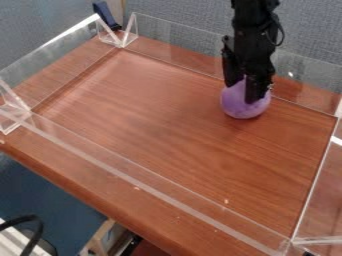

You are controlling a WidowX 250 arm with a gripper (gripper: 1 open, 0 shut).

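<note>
A purple ball (243, 108) rests on the wooden tabletop at the back right, inside clear plastic walls. The black gripper (247, 80) hangs from the top of the view right at the ball, its fingertips over the ball's upper part and partly hiding it. Whether the fingers are open or shut on the ball is hard to make out.
The wooden table (134, 140) is bare across its middle and left. Clear plastic walls line its edges. A dark object (104, 14) stands beyond the back left corner, and cables (20, 225) lie off the table at lower left.
</note>
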